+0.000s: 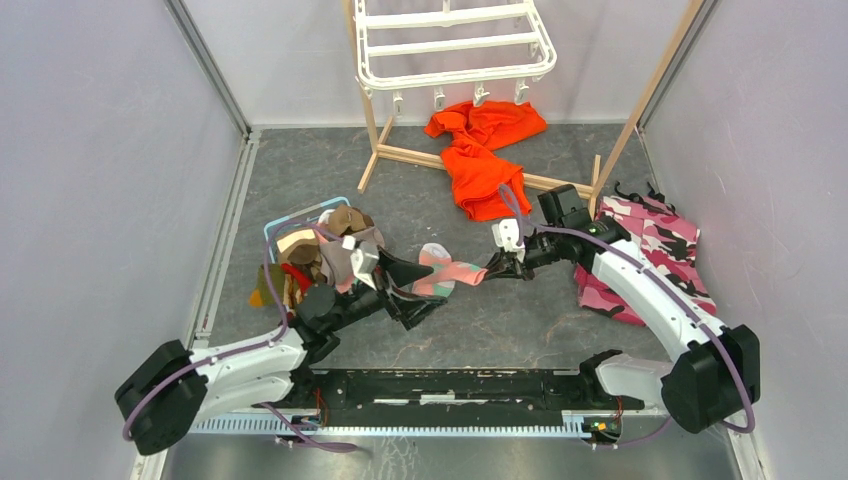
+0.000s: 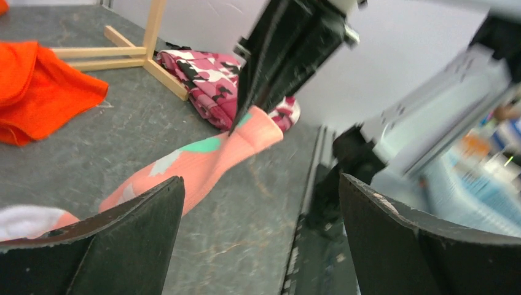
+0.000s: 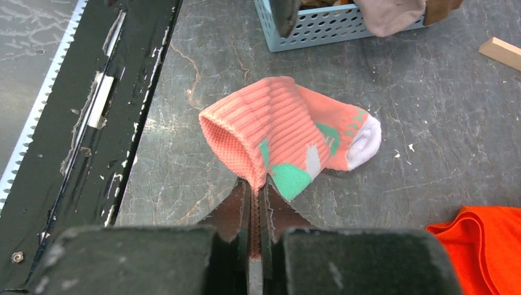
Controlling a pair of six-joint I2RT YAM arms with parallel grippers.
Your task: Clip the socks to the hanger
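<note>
A pink sock point(image 1: 452, 270) with mint patches and a white toe droops onto or just over the floor between the arms. My right gripper is shut on the sock's cuff point(image 3: 233, 135), with its white toe point(image 3: 364, 141) pointing away. My left gripper point(image 1: 418, 285) stands open just left of the sock; in the left wrist view the sock point(image 2: 172, 172) shows beyond its two fingers. The white clip hanger point(image 1: 460, 75) hangs on a wooden stand at the back.
A blue basket point(image 3: 319, 24) of mixed socks and cloths sits at the left. Orange clothing point(image 1: 485, 175) lies under the hanger, and a pink camouflage cloth point(image 1: 640, 260) lies at the right. The front-middle floor is fairly clear.
</note>
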